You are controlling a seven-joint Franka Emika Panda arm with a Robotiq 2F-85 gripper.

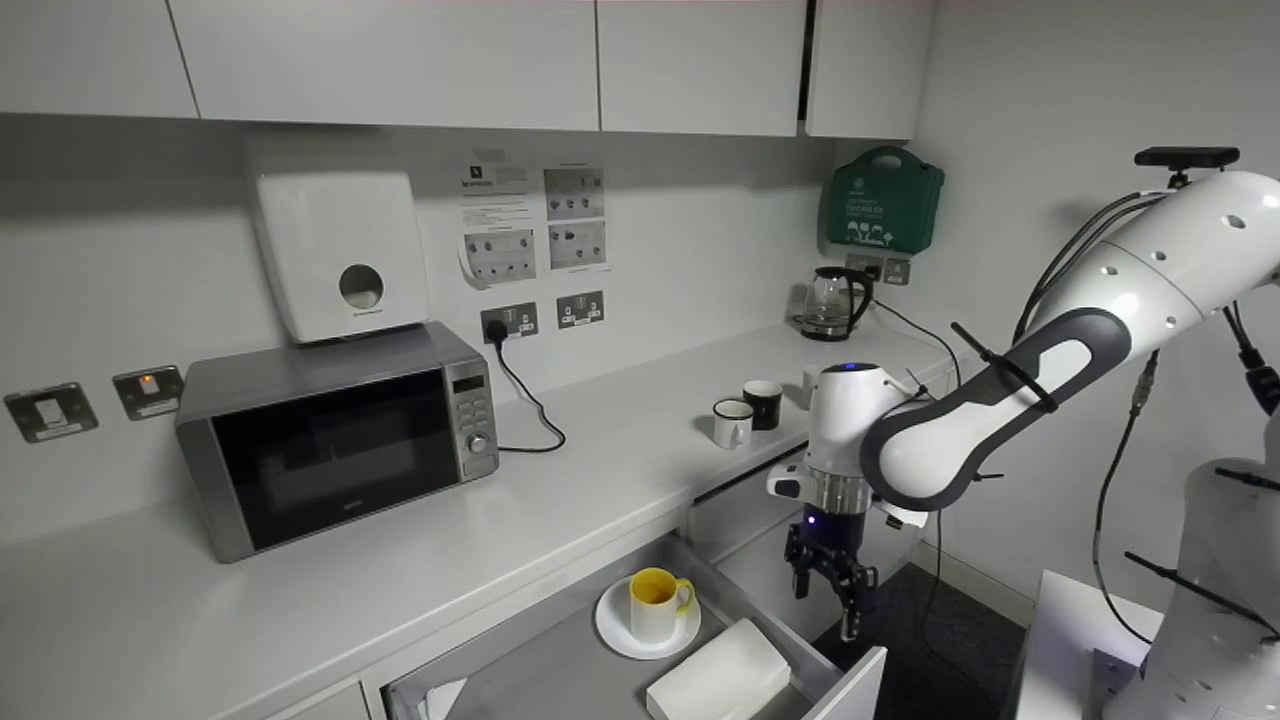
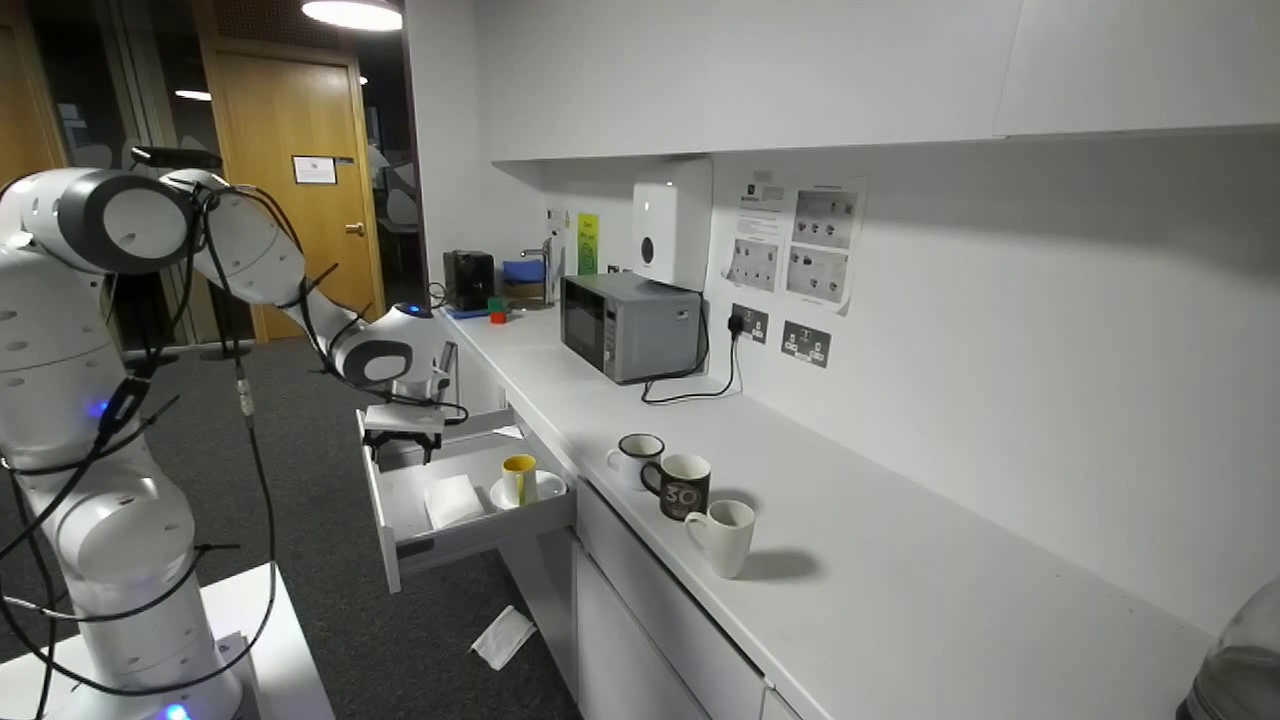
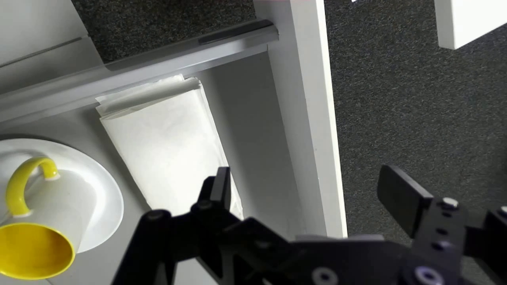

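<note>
My gripper is open above the front edge of the pulled-out drawer, its fingers wide apart and nothing between them. In the wrist view one finger appears over the drawer's inside and the other over the dark floor. Inside the drawer stands a white mug with yellow interior and handle, upright on a white saucer. Beside it lies a folded white paper stack, partly covered by my near finger in the wrist view.
On the counter above stand a white mug, a black mug and a cream mug. A microwave and a glass kettle are farther along. White paper lies on the floor.
</note>
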